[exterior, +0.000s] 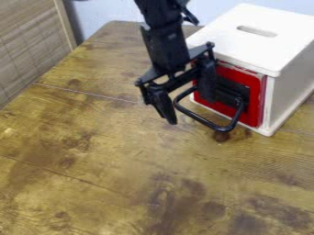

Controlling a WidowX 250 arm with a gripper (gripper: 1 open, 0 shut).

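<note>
A white box-shaped appliance [285, 76] with a red front [252, 108] stands at the right of the camera view. A black looped bar or handle [203, 117] sticks out low from that front, with a dark round stain on the table below it. My black gripper [185, 92] is in front of the red front, at the upper part of the bar, one finger near a dark panel and the other to its left. Whether it touches or holds anything is unclear.
The wooden table [98, 174] is clear in front and to the left. A woven mat or panel [28, 41] runs along the far left edge.
</note>
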